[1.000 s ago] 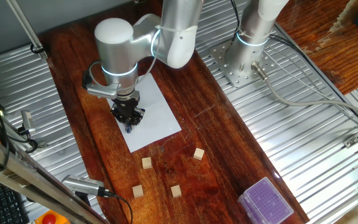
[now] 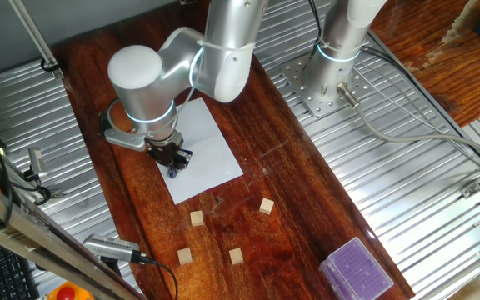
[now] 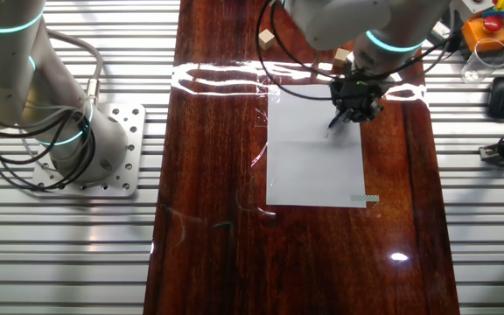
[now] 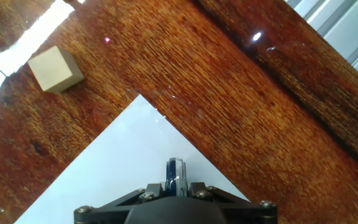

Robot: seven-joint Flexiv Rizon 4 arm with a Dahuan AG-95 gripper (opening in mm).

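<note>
A white sheet of paper (image 2: 209, 158) lies on the dark red-brown wooden table. Over its left part in exterior view 1 is my gripper (image 2: 179, 163), tilted. In the wrist view the gripper is shut on a slim pen (image 4: 176, 174), dark blue with a clear, shiny side, which points out over the paper. Exterior view 2 shows the dark gripper (image 3: 353, 103) near one corner of the sheet, with the thin pen tip (image 3: 332, 129) close to its surface. Whether the tip touches cannot be told. No drawn line shows clearly on the sheet.
Several small wooden cubes, among them one cube (image 2: 197, 218) near the paper and another (image 2: 267, 206), stand on bare table. A purple-topped box (image 2: 359, 268) sits near the table's end. A camera (image 2: 112, 247) is at the left edge. The table beyond the paper (image 3: 226, 262) is clear.
The upper wrist has swung left and lower in exterior view 1, so the gripper leans more. Its fingertips stay over nearly the same part of the paper. Cubes and paper have not moved.
</note>
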